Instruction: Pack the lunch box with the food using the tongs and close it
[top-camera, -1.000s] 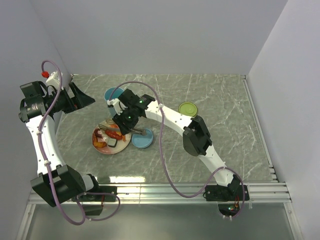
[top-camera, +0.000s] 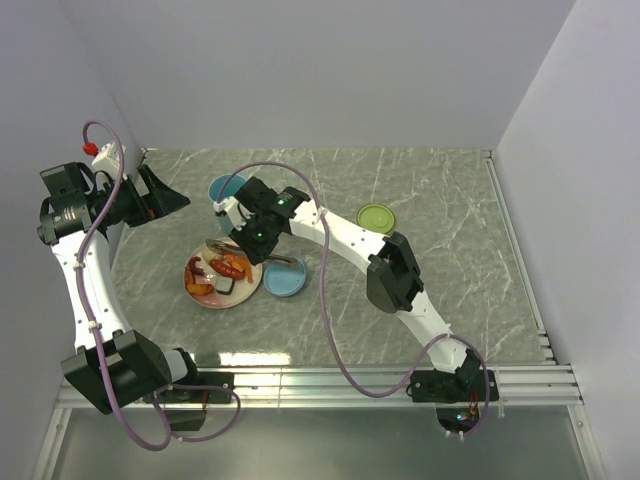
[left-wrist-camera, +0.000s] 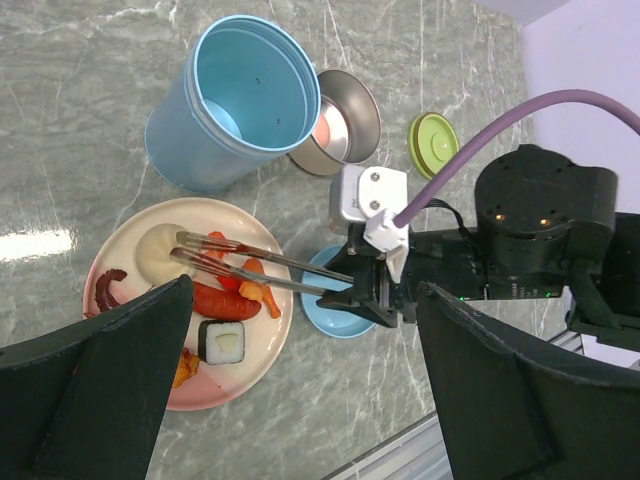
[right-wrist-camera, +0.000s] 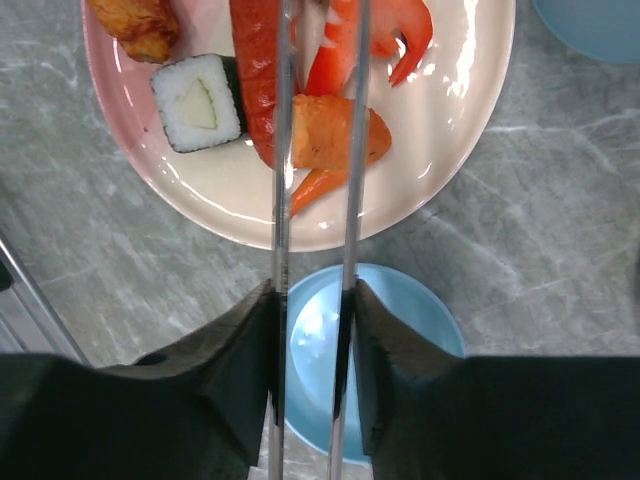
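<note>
My right gripper holds long metal tongs over the pink plate of food; its fingers are around them, part open. The tongs' arms lie over a sausage and an orange piece, with shrimp and a sushi roll alongside. Whether the tips grip food I cannot tell. The blue lunch dish sits beside the plate, under the tongs' rear. My left gripper stands open above the left side of the table, nothing between its fingers.
A blue cup, a steel bowl and a green lid stand behind. The right part of the table is clear.
The right gripper and tongs have shifted very slightly over the plate. The left arm stays where it was.
</note>
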